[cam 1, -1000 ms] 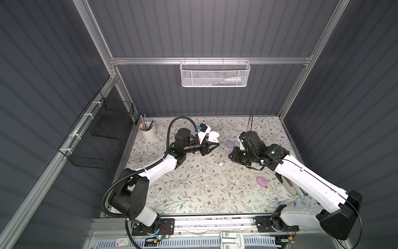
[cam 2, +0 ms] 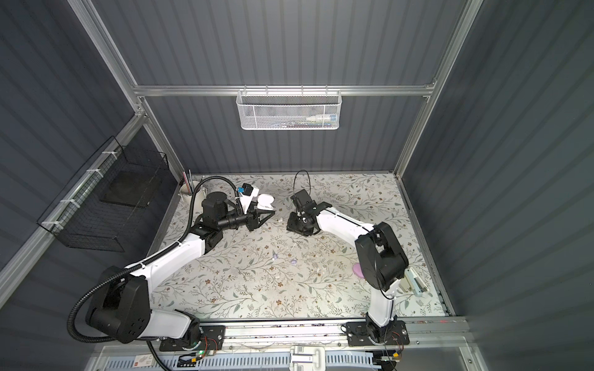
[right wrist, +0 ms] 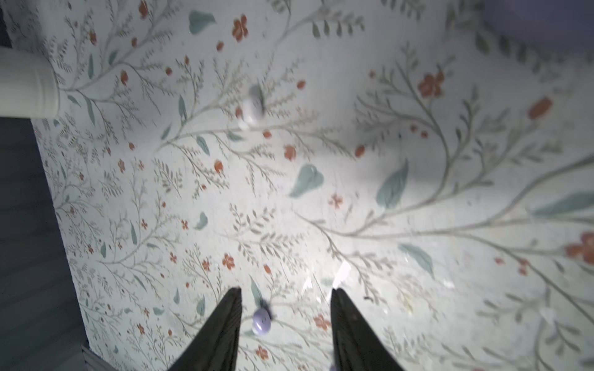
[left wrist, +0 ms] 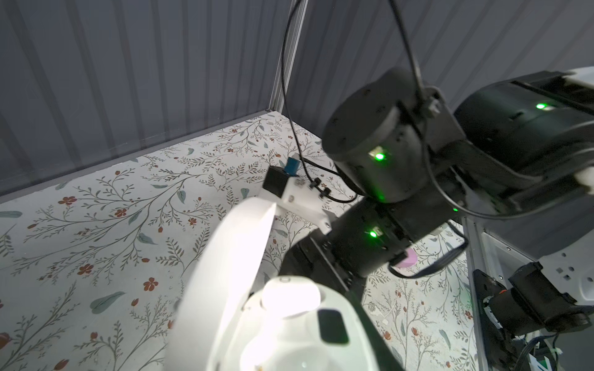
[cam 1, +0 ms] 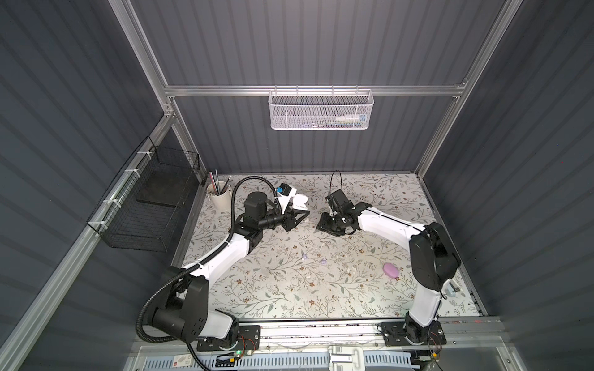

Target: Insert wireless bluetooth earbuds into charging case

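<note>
The white charging case (left wrist: pixel 297 321) is in my left gripper (cam 1: pixel 303 214), which is shut on it above the table; its lid (left wrist: pixel 229 272) stands open. In the left wrist view the fingers are mostly hidden by the case. My right gripper hangs open over the table, right of the case, with nothing visible between its fingertips. A small white earbud (right wrist: pixel 252 106) lies on the table in the right wrist view. Nearer the front lies a purple earbud (right wrist: pixel 261 320), and another small purple piece (cam 1: pixel 323 261) is close by.
A larger purple object (right wrist: pixel 544 21) lies at the back, blurred. A pink one (cam 1: pixel 390 270) rests at the front right. The pen cup (cam 1: pixel 221 196) stands back left, and a wire basket (cam 1: pixel 154 198) hangs on the left wall. The front middle is mostly clear.
My right arm has swung left and back, closer to the case, covering the purple object at the back in the top left view. My left gripper, with the case, has moved slightly left.
</note>
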